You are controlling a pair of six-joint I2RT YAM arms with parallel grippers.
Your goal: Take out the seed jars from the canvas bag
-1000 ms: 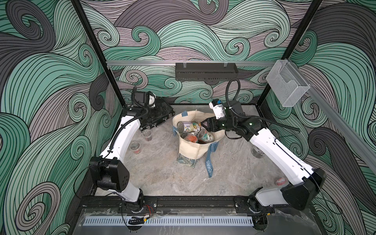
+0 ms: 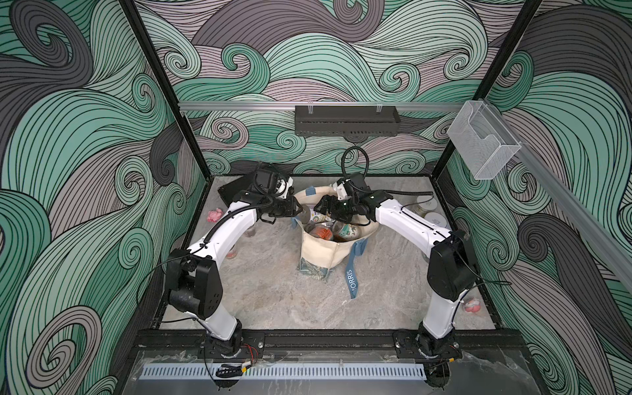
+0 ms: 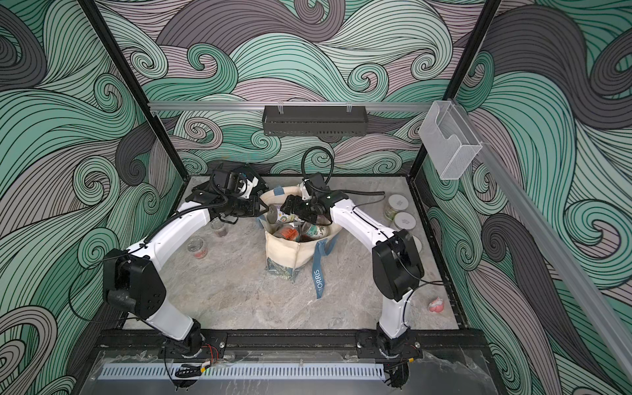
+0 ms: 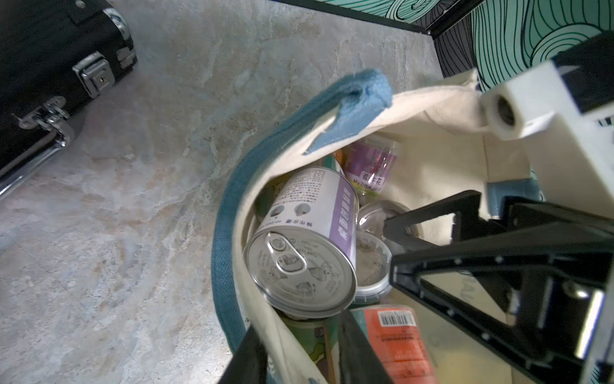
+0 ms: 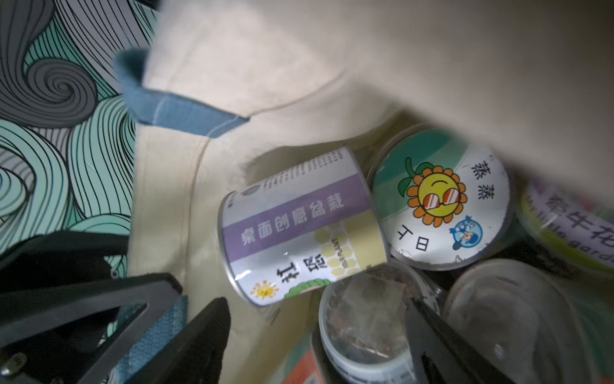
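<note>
The canvas bag [image 2: 319, 256] holds several cans and jars. A purple-white can [image 4: 300, 240] lies on top near the blue-trimmed rim; clear-lidded jars [image 5: 364, 320], a sunflower-lidded can [image 5: 435, 198] and an orange can [image 4: 390, 345] sit beneath or beside it. My left gripper [image 2: 289, 205] is at the bag's left rim, fingers apart on either side of it, beside the top can. My right gripper [image 2: 329, 209] is over the inside of the bag, fingers apart around the jar area, nothing visibly between them.
A black case [image 4: 64, 76] stands at back left. Clear jars [image 3: 197, 247] sit left of the bag, several lidded jars [image 3: 398, 202] along the right edge, pink objects [image 3: 435, 304] at the corners. The front table is clear.
Both arms have moved inward: my left gripper rightward to the bag's rim, my right gripper leftward over the bag's contents.
</note>
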